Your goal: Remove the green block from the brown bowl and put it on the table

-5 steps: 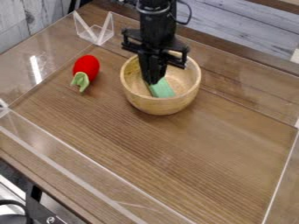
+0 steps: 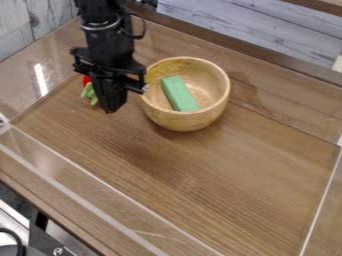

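Note:
The green block [image 2: 181, 94] lies inside the brown bowl [image 2: 201, 117], long side running from back left to front right. My black gripper [image 2: 110, 98] hangs left of the bowl, apart from the block. Its fingers blend into the dark body above, so their spacing is unclear. No green block shows at the gripper.
A red object [image 2: 88, 80] with a green end [image 2: 90, 94] lies behind and left of the gripper, mostly hidden by it. The wooden table [image 2: 201, 190] is bare in front and to the right of the bowl. Pale edges bound it.
My gripper has moved left and toward the camera, from over the bowl to beside it, now covering most of the red object. The green block stays in the bowl and shows more fully.

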